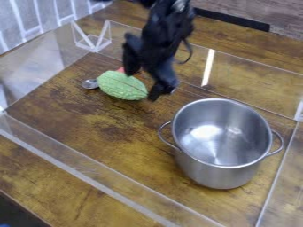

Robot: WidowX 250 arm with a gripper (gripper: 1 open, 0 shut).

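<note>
My dark gripper [149, 78], blurred, hangs just over a pale green bumpy gourd [120, 85] that lies on the wooden table, its fingers open near the gourd's right side. A spoon with a metal end [90, 83] lies at the gourd's left, and a bit of red behind it is mostly hidden by the gourd and gripper. A steel pot [221, 142] with two side handles stands to the right, in front.
Clear plastic walls border the wooden table [95, 142]. The front left of the surface is bare, as is the area behind the pot at the right.
</note>
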